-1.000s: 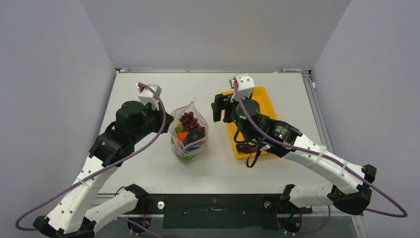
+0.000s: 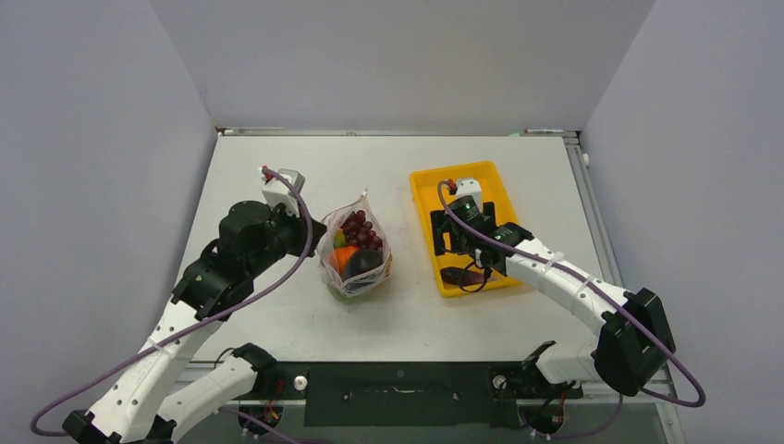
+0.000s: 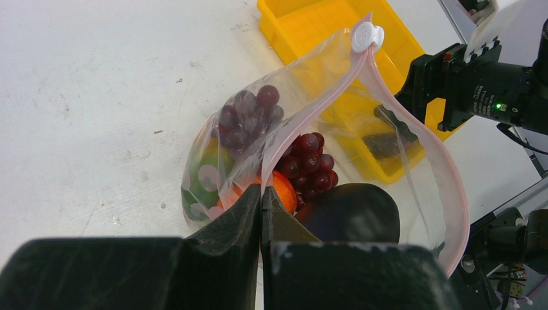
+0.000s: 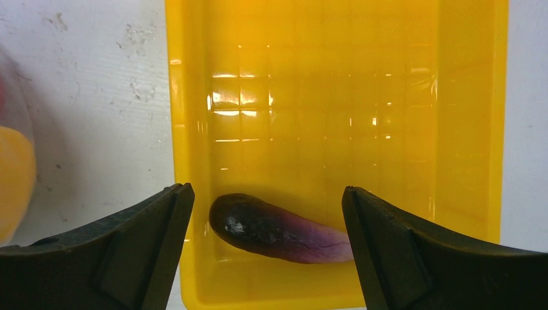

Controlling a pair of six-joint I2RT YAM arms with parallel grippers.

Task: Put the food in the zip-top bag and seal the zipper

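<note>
A clear zip top bag stands open, holding red grapes, an orange item, a dark round item and a green-yellow item. My left gripper is shut on the bag's pink-edged rim, the slider hanging above it. My right gripper is open over the yellow bin; below it, between the fingertips in view, lies an eggplant, not held.
Bare white table surrounds the bag and bin. Side walls and a back wall bound the workspace.
My right gripper has moved from beside the bag, rightward and down into place over the bin's eggplant. The left arm has shifted slightly toward the front; the bag stays nearly in place.
</note>
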